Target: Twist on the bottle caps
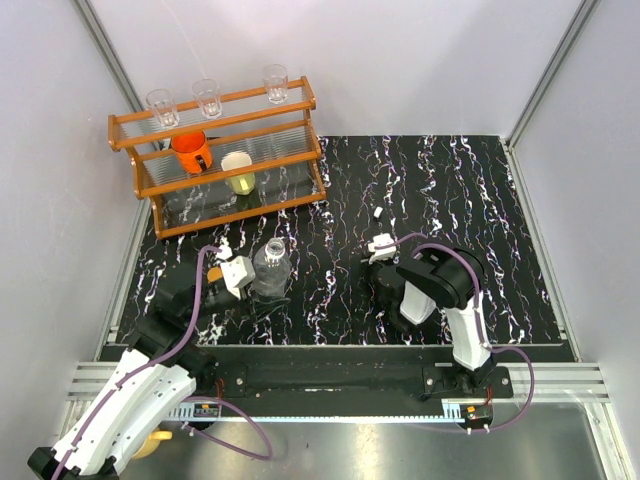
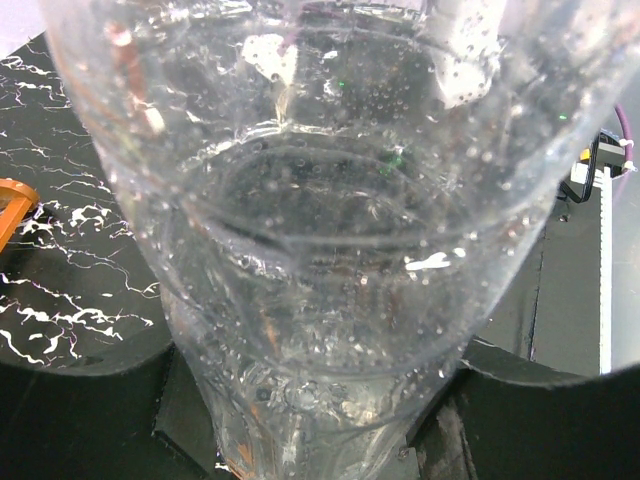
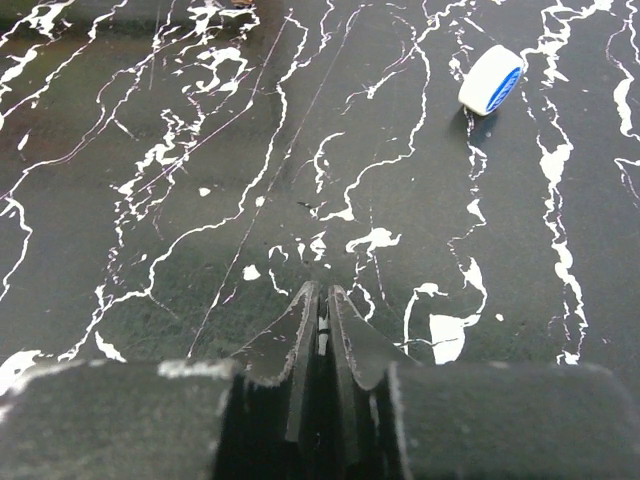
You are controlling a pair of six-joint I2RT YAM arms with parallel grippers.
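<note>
My left gripper [image 1: 264, 302] is shut around a clear, empty plastic bottle [image 1: 271, 268], which stands upright with its neck open and no cap on it. In the left wrist view the bottle [image 2: 320, 230] fills most of the picture, between the two dark fingers. A small white cap [image 1: 378, 212] lies on the dark marbled table. In the right wrist view this cap [image 3: 492, 80] rests tilted or on its side, a blue mark on one face, ahead and to the right of my right gripper. That gripper's tips are close together, a narrow empty gap between them.
A wooden rack [image 1: 316, 165] stands at the back left, holding clear glasses [image 1: 207, 98], an orange mug [image 1: 191, 151] and a yellowish cup [image 1: 238, 172]. The table's back right is clear, and so is the strip between the two arms.
</note>
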